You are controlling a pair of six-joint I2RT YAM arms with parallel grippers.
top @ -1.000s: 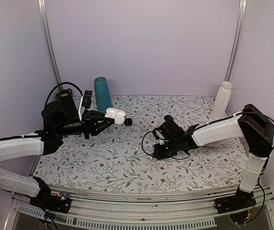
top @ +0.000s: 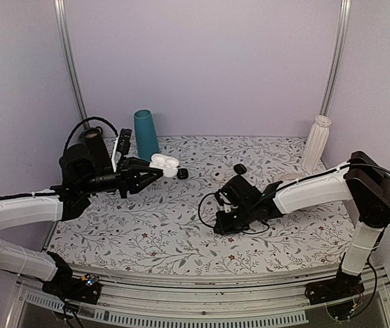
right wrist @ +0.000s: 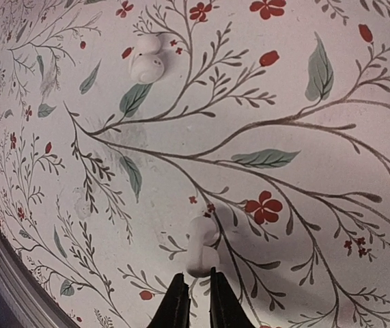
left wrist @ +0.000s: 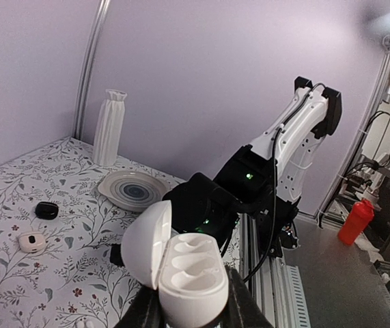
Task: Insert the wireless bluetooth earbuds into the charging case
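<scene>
A white charging case [left wrist: 193, 277] with its lid up is held off the table by my left gripper [top: 155, 175], which is shut on its lower part. Its hollows look empty in the left wrist view. One white earbud [right wrist: 201, 247] lies on the patterned table in the right wrist view, just past the fingertips of my right gripper. Those fingers stand slightly open, and no object shows clearly gripped; whether they touch the earbud I cannot tell. Farther up in that view lies the other white earbud [right wrist: 147, 61]. From above, the right gripper hides the earbuds.
Other small cases rest at the back: a black one [top: 240, 169], a pale one [top: 218, 175] and another black one [top: 182, 173]. A teal vase [top: 146, 133], a white vase [top: 315, 143] and a round plate [left wrist: 134, 190] stand nearer the edges. The table's front is clear.
My right gripper has shifted a little left and toward the table's front. The left arm and the case have stayed in place.
</scene>
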